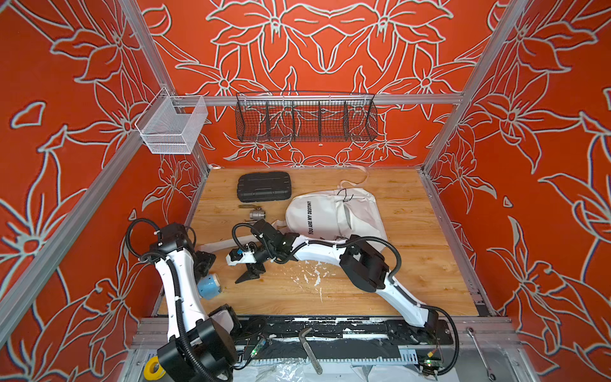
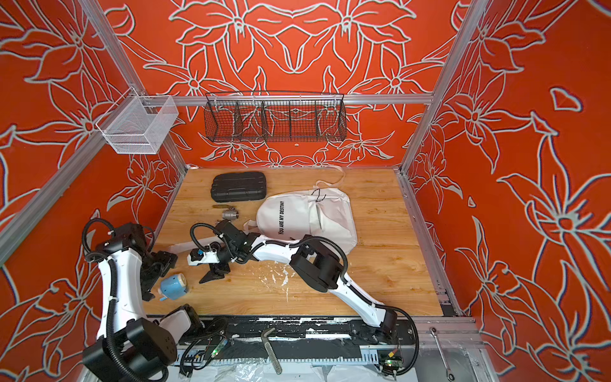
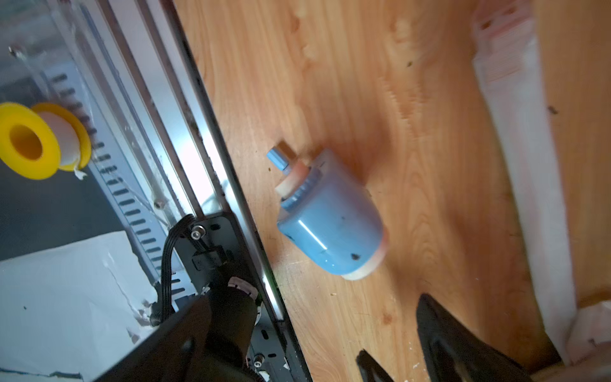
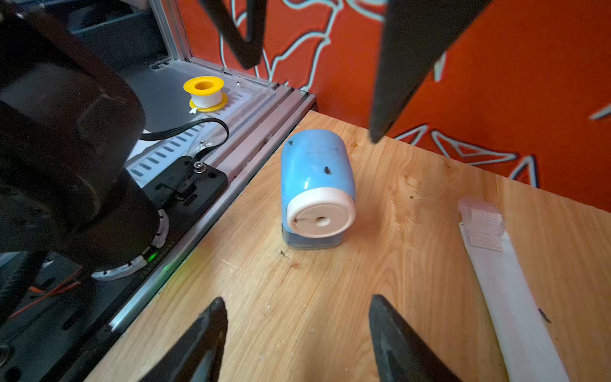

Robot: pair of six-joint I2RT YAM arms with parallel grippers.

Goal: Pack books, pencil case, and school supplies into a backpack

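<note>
A blue pencil sharpener with a cream dial and a small crank lies on the wooden table at the front left. In the left wrist view the sharpener is ahead of my left gripper, which is open and empty. My right gripper also stands open, facing the sharpener's dial across a stretch of bare table. The left fingers hang above the sharpener in the right wrist view, apart from it. The white backpack lies flat at mid-table, partly hidden by the right arm.
A black case lies at the back left, with a small grey metallic item in front of it. A backpack strap stretches toward the left edge. The table's right side is clear. Wire baskets hang at the back.
</note>
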